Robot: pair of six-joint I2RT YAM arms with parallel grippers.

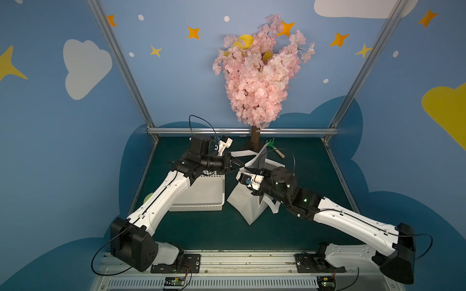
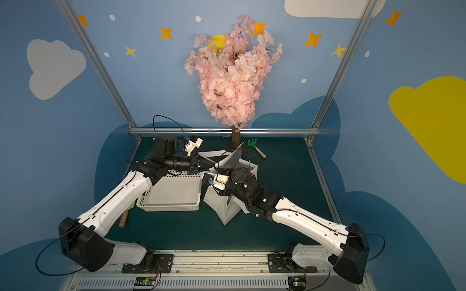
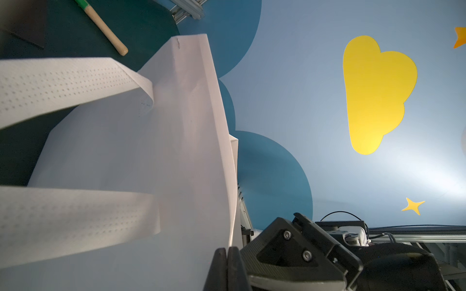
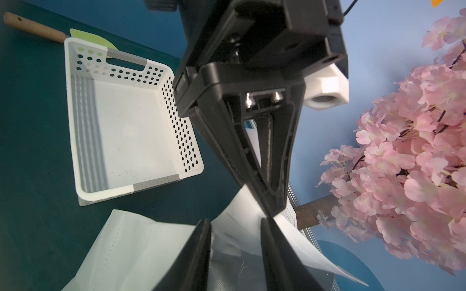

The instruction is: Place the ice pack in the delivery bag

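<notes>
The white delivery bag [image 1: 246,203] stands open at mid-table, its mouth facing up and its inside greyish. My left gripper is shut at the bag's upper edge; in the right wrist view its fingers [image 4: 271,198] pinch a raised white flap. Close by, over the mouth, my right gripper is open, with the flap showing beyond the gap and nothing held. White strap handles [image 3: 77,87] hang on the bag's outer side. No ice pack can be made out in these views; most of the bag's interior is hidden.
An empty white basket [image 4: 131,131] stands left of the bag. A green-headed tool [image 2: 257,148] lies behind on the right, and a wooden-handled one [image 2: 123,218] left of the basket. A blossom tree [image 1: 257,87] rises at the back. Table space on the right is clear.
</notes>
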